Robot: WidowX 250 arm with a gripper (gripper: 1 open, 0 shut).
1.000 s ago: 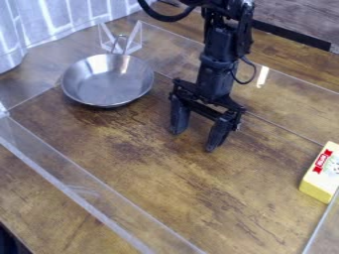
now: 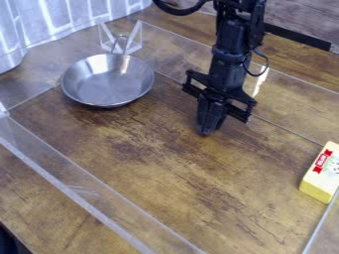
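My black gripper [image 2: 209,117] reaches down from the top centre to just over the dark wooden table [image 2: 159,189], right of a steel pan [image 2: 106,79]. Its fingers are drawn together and look shut, with nothing visible between them; the dark tips are hard to make out against the wood.
A yellow box with a red label [image 2: 322,173] lies at the right edge. A small clear angular object [image 2: 121,40] stands behind the pan. The front and middle of the table are clear.
The gripper's fingers, spread wider a second ago, are now closer together. The pan and box have not moved.
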